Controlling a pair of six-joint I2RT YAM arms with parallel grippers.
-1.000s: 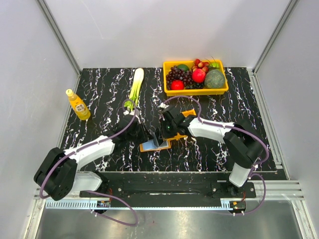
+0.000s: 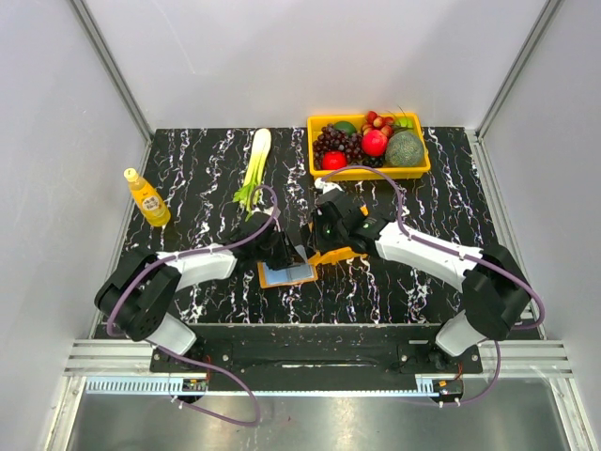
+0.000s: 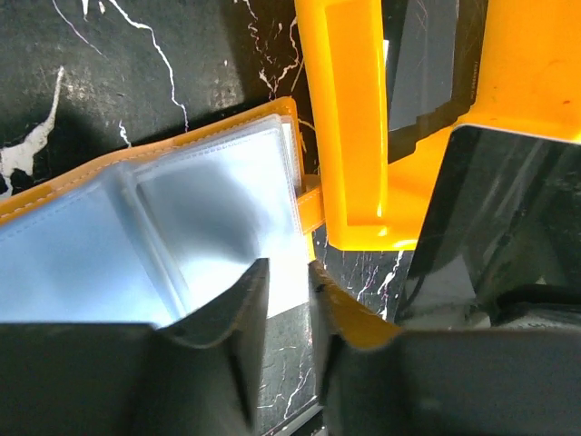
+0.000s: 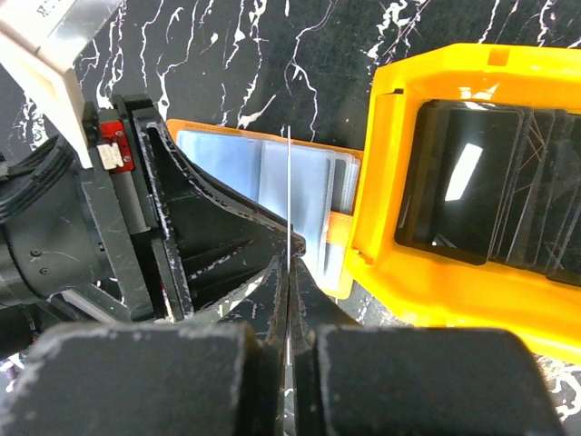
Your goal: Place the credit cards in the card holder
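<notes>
The card holder (image 3: 209, 209), orange-edged with pale blue clear sleeves, lies open left of a yellow tray (image 4: 386, 173) holding dark cards (image 4: 454, 182). My left gripper is low over the holder's right end, fingers slightly parted, with nothing clearly between them. A dark glossy card (image 3: 454, 227) fills the right of the left wrist view. My right gripper is beside the tray; its fingertips are together, with a thin pale edge between them, apparently a card seen edge-on above the holder.
A fruit bin (image 2: 371, 174) stands at the back right, celery (image 2: 254, 164) at the back, and a yellow bottle (image 2: 147, 197) at the left. The marble surface is clear toward the front corners.
Both arms have shifted: the right one right and slightly up in the top view, the left one slightly right. The holder shows a little further left.
</notes>
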